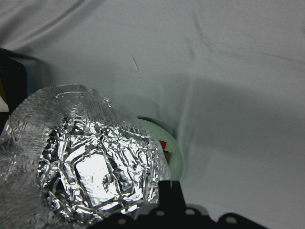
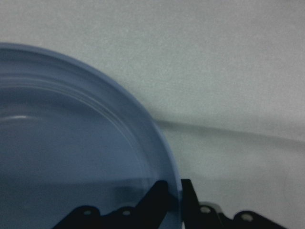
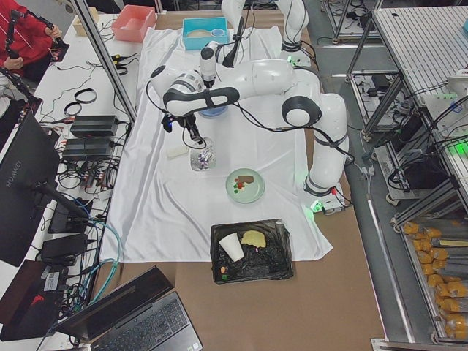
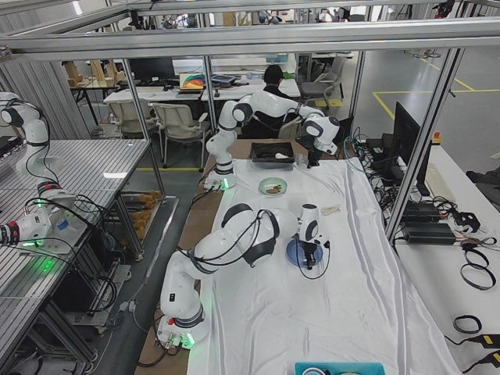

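A crinkled foil piece with a clear rim [image 1: 95, 157] hangs at my left gripper [image 3: 196, 137], whose fingers are at its edge in the left wrist view; it appears shut on the foil. Below it is a green plate [image 3: 245, 191] holding small brown, red and green pieces. My right gripper has its fingers closed on the rim of a blue bowl [image 2: 95, 143], one finger inside and one outside. A pale flat item [image 3: 175, 152] lies on the white cloth.
A black lined tray [image 3: 252, 267] with a white cup and yellow piece stands at the near end. A teal bin [image 3: 205, 42] is at the far end. The cloth around the plate is largely clear.
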